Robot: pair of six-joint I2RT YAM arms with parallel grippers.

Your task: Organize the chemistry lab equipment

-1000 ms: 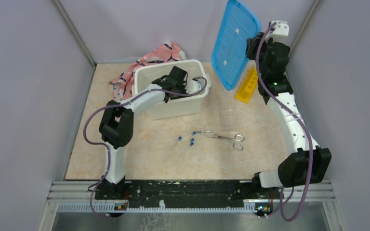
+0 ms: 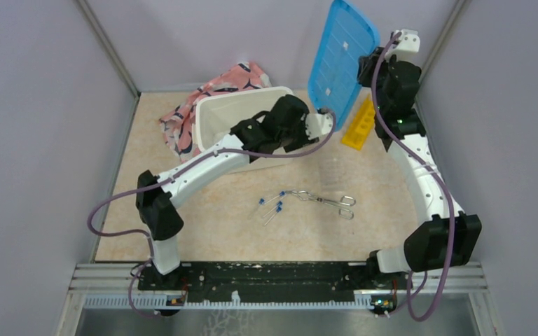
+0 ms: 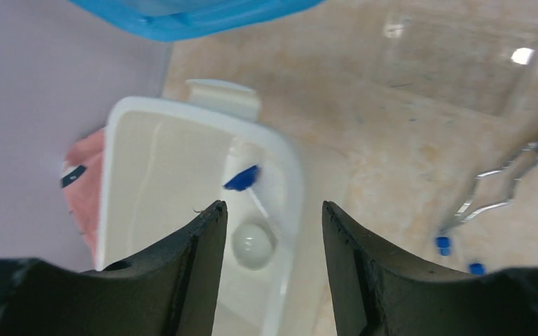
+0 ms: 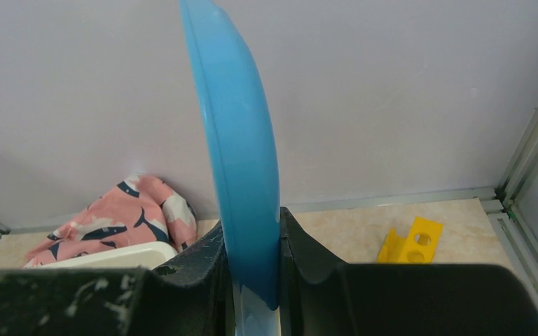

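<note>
My right gripper is shut on the edge of a blue lid [image 2: 342, 52], held upright above the back right. My left gripper is open above the white bin [image 3: 140, 105], nothing seen between its fingers. Inside the bin lie a round clear item [image 3: 252, 245] and a blue-topped item [image 3: 244, 178]. Metal tongs [image 2: 329, 203] and several blue-capped tubes [image 2: 278, 210] lie on the front middle of the table. A clear rectangular piece [image 3: 455, 70] lies right of the bin. A yellow holder [image 2: 357, 129] stands at the back right.
A pink patterned cloth [image 2: 178, 119] lies behind and left of the bin. Walls [image 2: 77, 140] bound the table [image 2: 217, 224] at back and sides. The front left and front right of the tabletop are clear.
My left gripper has risen out of the bin and moved right, over its right side. The right gripper and lid have stayed almost still.
</note>
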